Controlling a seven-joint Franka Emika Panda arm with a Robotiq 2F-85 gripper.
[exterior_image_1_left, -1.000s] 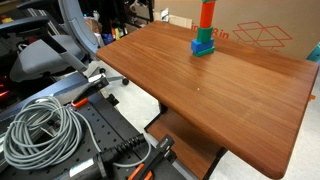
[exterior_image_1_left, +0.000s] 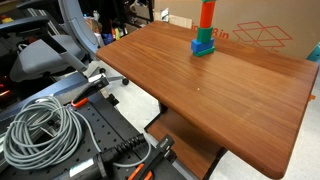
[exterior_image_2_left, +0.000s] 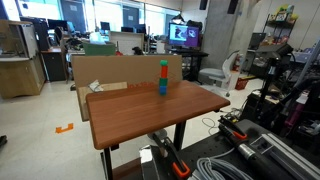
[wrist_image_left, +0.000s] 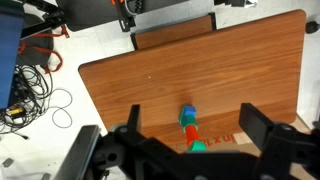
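On the wooden table (exterior_image_1_left: 190, 85) stands an upright stack of coloured blocks (exterior_image_1_left: 207, 15), with blue and green at its foot and red higher up; its top is cut off in exterior view 1. In exterior view 2 the whole stack (exterior_image_2_left: 163, 75) shows, capped in green. Seen from above in the wrist view, the stack (wrist_image_left: 190, 130) rises between the dark fingers of my gripper, which are wide apart at the lower edge. The table lies well below them, and nothing is held.
A cardboard sheet (exterior_image_1_left: 255, 25) stands along the table's far side. Coiled grey cable (exterior_image_1_left: 45, 135) lies on the dark base beside the near side. Most of the tabletop is bare.
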